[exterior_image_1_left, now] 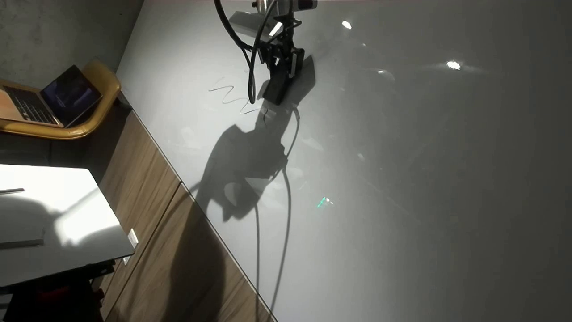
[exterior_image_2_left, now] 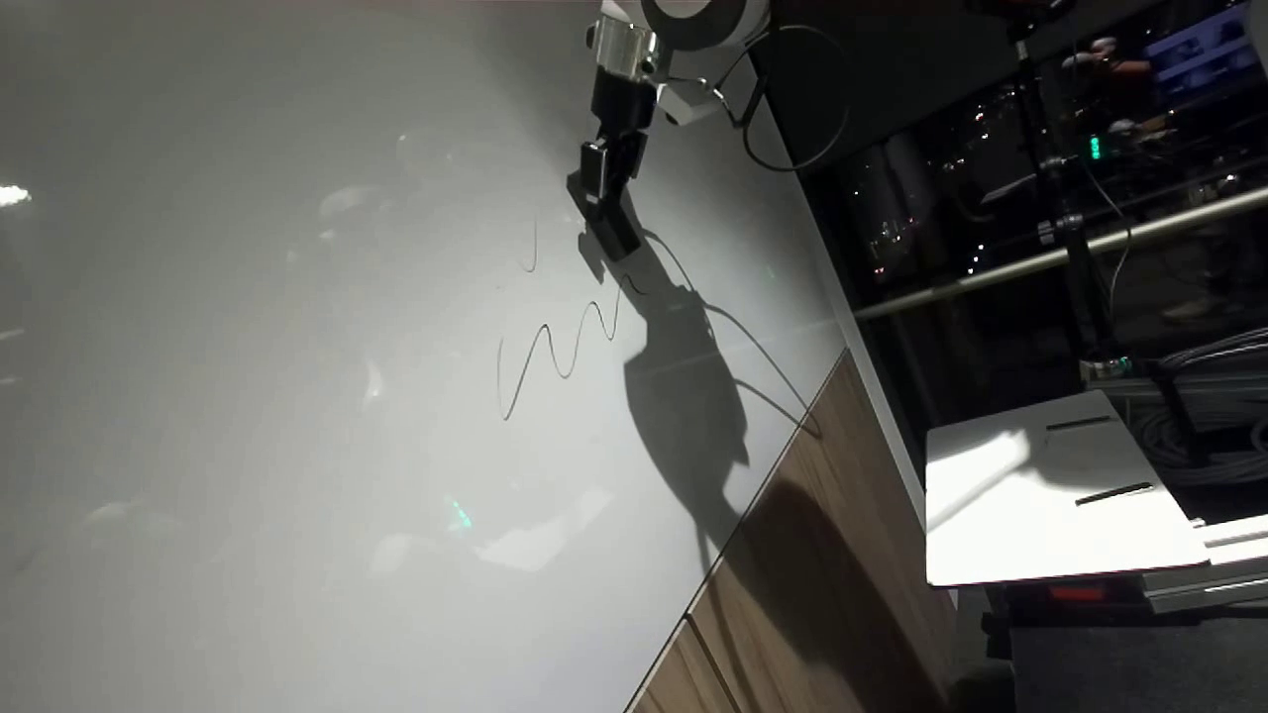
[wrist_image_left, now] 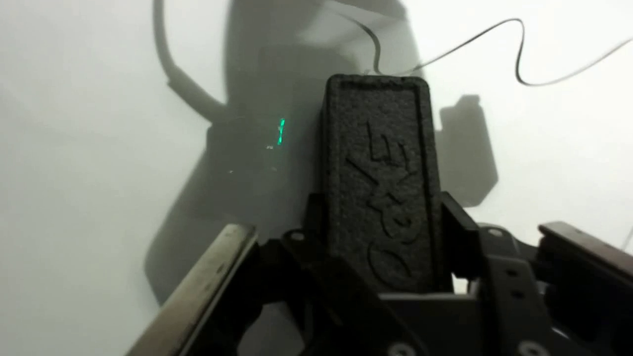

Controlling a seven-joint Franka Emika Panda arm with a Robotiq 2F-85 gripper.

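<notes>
My gripper is shut on a black block-shaped eraser (wrist_image_left: pixel 383 154), whose textured face bears raised or carved marks. In the first exterior view the eraser (exterior_image_1_left: pixel 276 90) points down and slightly left from the fingers, close to the whiteboard (exterior_image_1_left: pixel 429 188); whether it touches cannot be told. A thin wavy dark line (exterior_image_1_left: pixel 233 100) runs on the board just left of it. In the second exterior view this wavy line (exterior_image_2_left: pixel 559 356) lies below and left of the eraser (exterior_image_2_left: pixel 615 232). A fainter short stroke (exterior_image_2_left: pixel 534 248) shows farther left.
Wood panelling (exterior_image_1_left: pixel 155 214) borders the board's lower edge. A white table (exterior_image_2_left: pixel 1046 499) and a chair with a laptop (exterior_image_1_left: pixel 69 99) stand off the board. The arm's shadow falls across the board, and much of its surface is free.
</notes>
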